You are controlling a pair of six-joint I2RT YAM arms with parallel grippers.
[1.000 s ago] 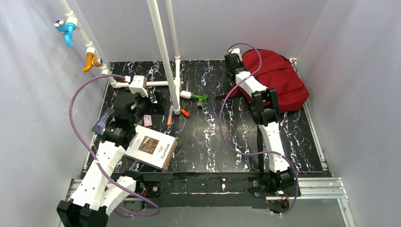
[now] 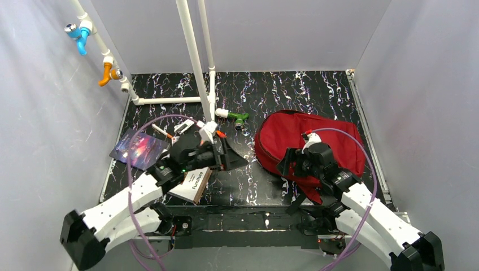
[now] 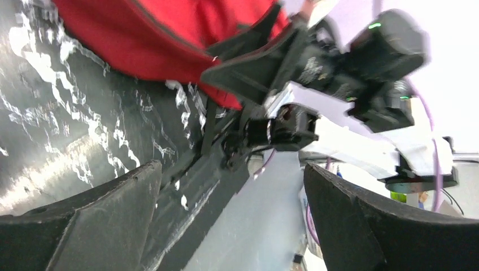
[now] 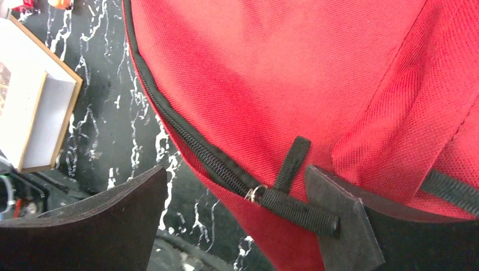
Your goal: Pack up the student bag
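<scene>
The red bag [image 2: 339,138] lies on the right of the dark marbled table, with its black zipper [image 4: 192,144] running along one edge in the right wrist view. Over the bag's front left part, my right gripper [image 2: 285,162] is open. Its right finger [image 4: 347,231] is close beside a black fabric tab [image 4: 299,212] at the zipper's end; whether they touch I cannot tell. My left gripper [image 2: 240,158] stands open above the middle of the table, nothing between its fingers, left of the bag. A white book [image 2: 195,185] and a dark blue booklet [image 2: 135,149] lie at left, partly covered by the left arm.
White pipes [image 2: 195,56] rise at the back centre, with a green tap [image 2: 239,117] beside their foot. Markers [image 2: 161,131] lie near the booklet. Between the book and the bag the table is clear at the front.
My left gripper has swung rightward from above the small items. The bag has come forward from the back right, and my right gripper has moved forward with it.
</scene>
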